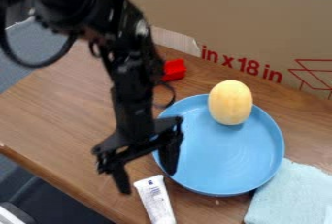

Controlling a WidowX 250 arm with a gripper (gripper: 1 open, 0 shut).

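My black gripper (146,170) hangs over the left rim of a round blue plate (231,160), its fingers open and apart, nothing seen between them. A white tube with printing (154,202) lies on the wooden table just below the fingers, left of the plate. A yellow egg-shaped object (230,103) rests on the back part of the plate.
A red object (174,69) sits behind the arm. A cardboard box (253,29) stands along the back. A pale blue cloth (289,194) lies at the front right. The table's left side (58,112) is clear, bounded by its edge at the lower left.
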